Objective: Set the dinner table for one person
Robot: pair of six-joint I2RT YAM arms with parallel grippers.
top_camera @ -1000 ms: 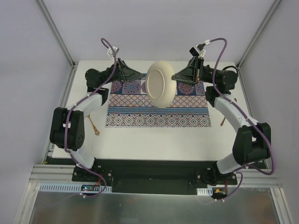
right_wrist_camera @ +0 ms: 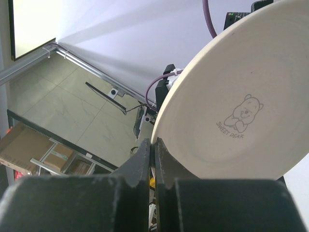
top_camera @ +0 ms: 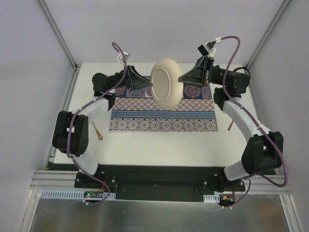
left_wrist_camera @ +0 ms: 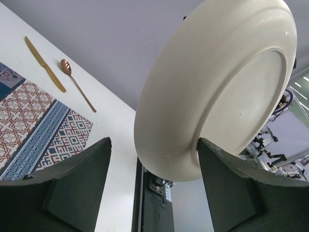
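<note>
A cream plate [top_camera: 166, 84] is held upright over the patterned mat [top_camera: 163, 121], its printed bear face seen in the right wrist view [right_wrist_camera: 241, 130]. My right gripper is shut on the plate's rim. My left gripper is open, its fingers either side of the plate's near edge in its wrist view, close to it; whether they touch cannot be told. A gold knife [left_wrist_camera: 46, 65] and a copper spoon [left_wrist_camera: 77, 84] lie on the white table beside the mat.
A gold utensil [top_camera: 97, 131] lies left of the mat and the copper spoon [top_camera: 231, 124] right of it, both partly hidden. The front of the white table [top_camera: 161, 147] is clear.
My left gripper has moved right, toward the plate. The plate and my right gripper have shifted slightly.
</note>
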